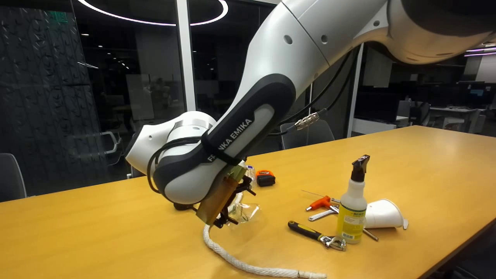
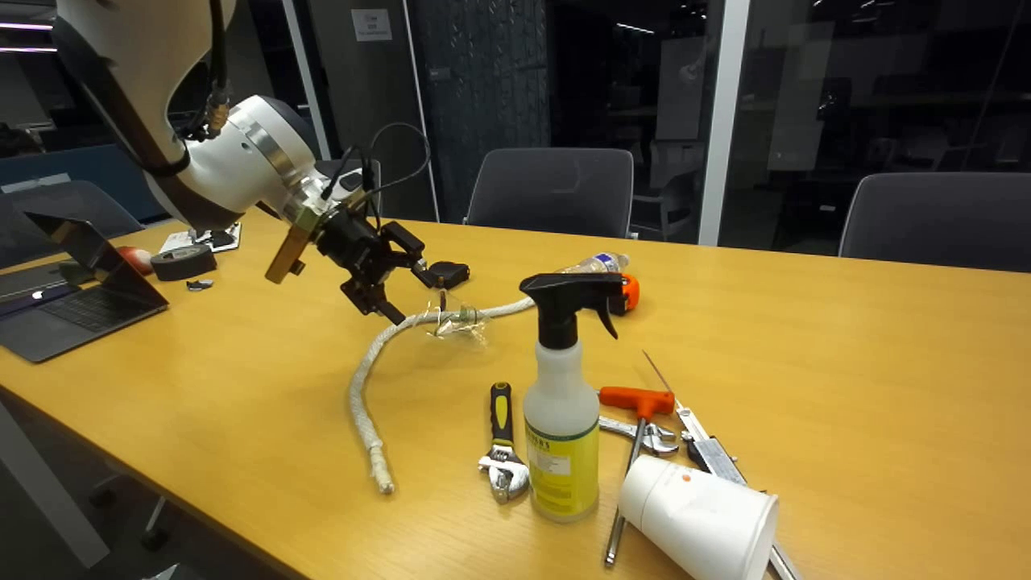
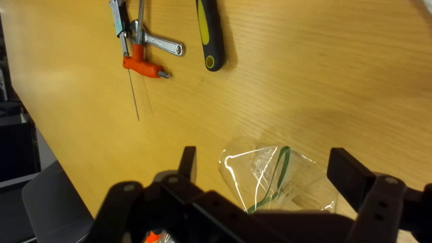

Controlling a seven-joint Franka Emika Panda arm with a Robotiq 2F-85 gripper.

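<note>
My gripper is open, its two black fingers wide apart. A clear crumpled plastic piece with a green band shows in the gap between them in the wrist view; it looks to be lower than the fingertips, not pinched. In exterior view 2 the gripper tilts down over the table, just left of the plastic. A white rope curves along the table by the plastic and under the gripper. Exactly how the plastic rests against the rope is unclear.
A spray bottle, a yellow-black wrench, an orange-handled tool and a tipped white cup cluster at the near right. Behind are a tape measure and a clear bottle. A laptop stands far left.
</note>
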